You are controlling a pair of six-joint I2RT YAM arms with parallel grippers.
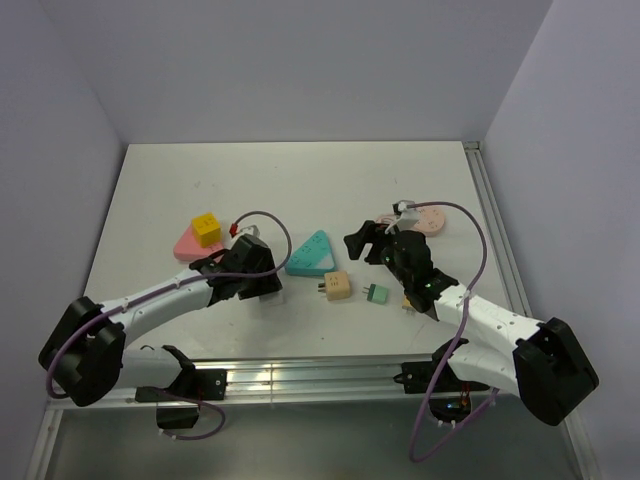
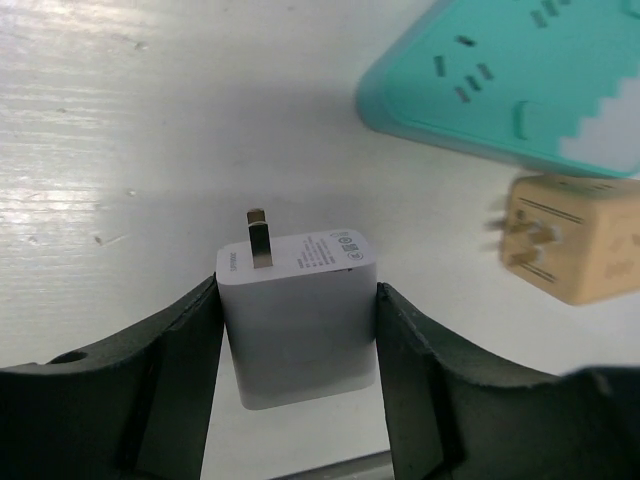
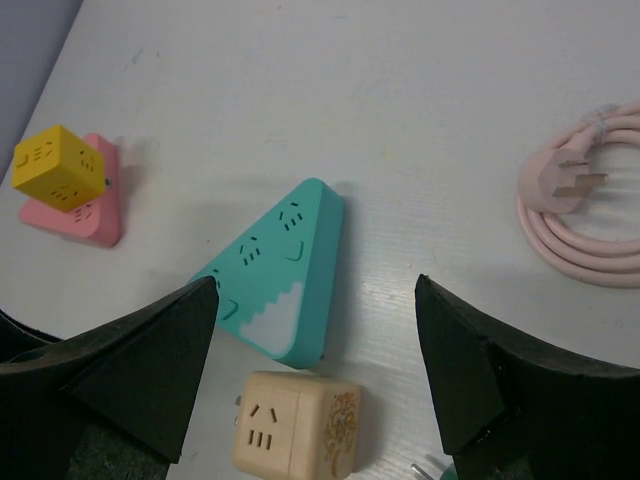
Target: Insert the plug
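Note:
A white plug (image 2: 300, 330) with a metal prong on its top face is between the fingers of my left gripper, which is shut on it from both sides. In the top view the plug (image 1: 272, 298) shows just below the left gripper. To its right lies a teal triangular socket block (image 1: 312, 255) with several slots, flat on the table. My right gripper stands open and empty, above the right part of the table, its fingers spread wide.
A tan cube adapter (image 1: 337, 286) and a small green plug (image 1: 376, 294) lie right of the left gripper. A yellow cube (image 1: 206, 229) sits on a pink block (image 1: 192, 247) at left. A coiled pink cord (image 3: 600, 262) lies at right. The back is clear.

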